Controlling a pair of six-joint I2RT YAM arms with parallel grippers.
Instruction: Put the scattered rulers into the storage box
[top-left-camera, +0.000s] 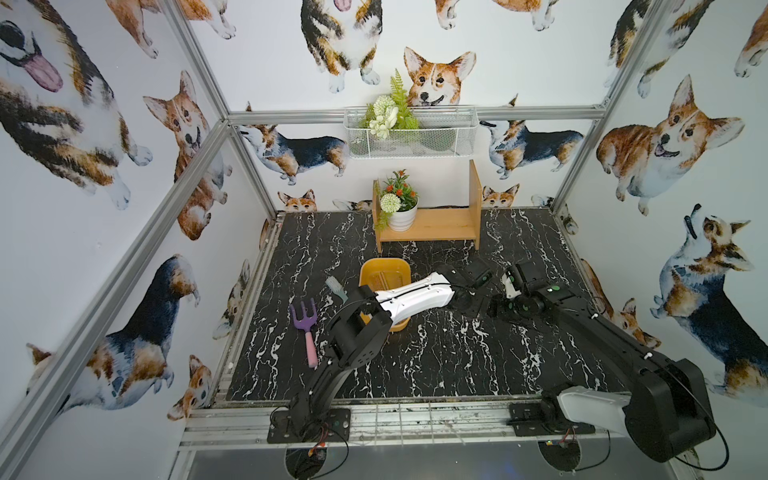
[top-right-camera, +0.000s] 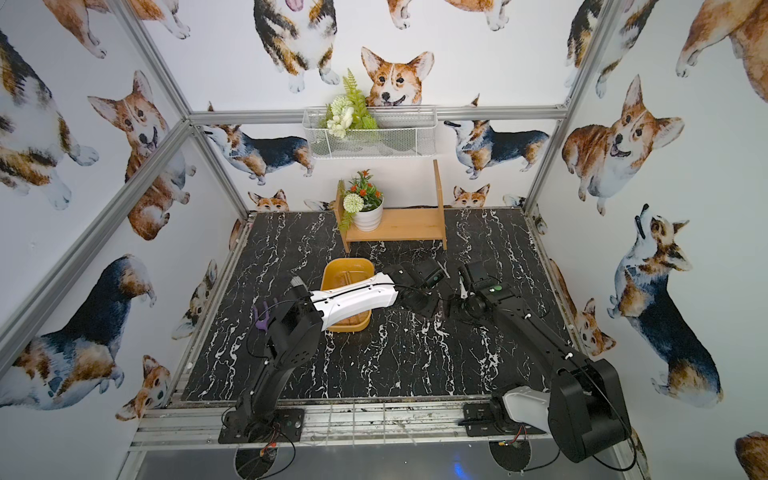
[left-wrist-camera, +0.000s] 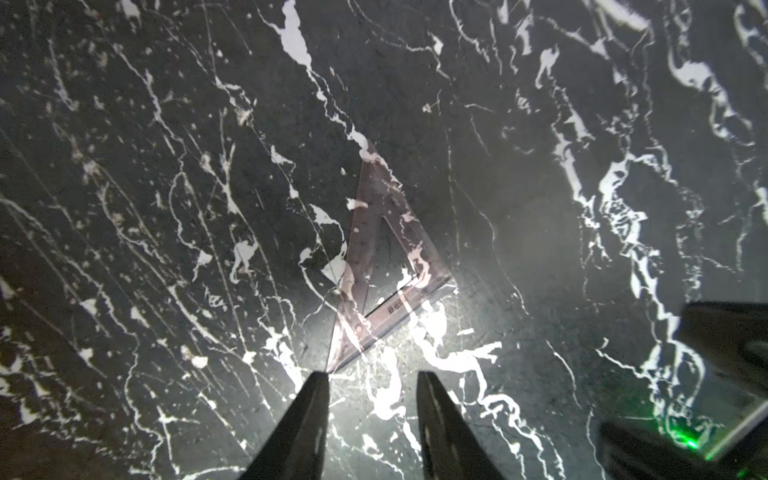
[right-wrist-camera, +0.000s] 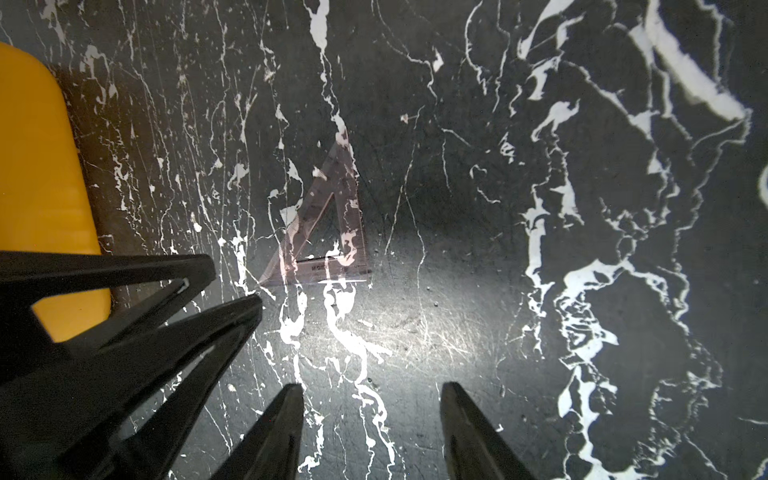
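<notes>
A clear pinkish triangle ruler lies flat on the marbled table, between and below my two grippers in both wrist views. My left gripper hangs over the table just short of it, fingers apart and empty. My right gripper is also open, nothing between its fingers, with the ruler ahead of it. The yellow storage box sits left of the ruler, partly hidden by my left arm, with some long items inside.
A purple-and-pink fork and a grey-headed tool lie on the left. A wooden shelf with a potted plant stands at the back. The two grippers are close together at the centre right.
</notes>
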